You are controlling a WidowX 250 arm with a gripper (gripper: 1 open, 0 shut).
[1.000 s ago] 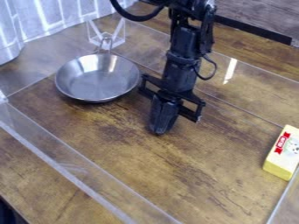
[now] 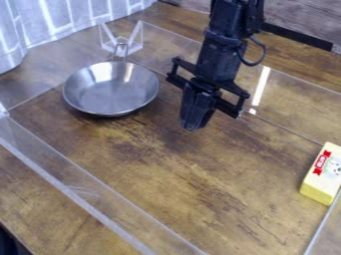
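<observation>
The black gripper (image 2: 194, 112) hangs over the middle of the wooden table, pointing down, at the right of a steel pan (image 2: 110, 88). It looks shut, and nothing shows between its fingers. A yellow box (image 2: 320, 177) with a red label lies at the right edge, apart from the gripper.
A small pale wire-like object (image 2: 120, 40) stands behind the pan, and clear plastic or glass (image 2: 11, 45) is at the upper left. The front and middle of the table (image 2: 160, 184) are bare.
The arm and gripper have risen and shifted slightly to the right and back. The pan and yellow box have not visibly moved.
</observation>
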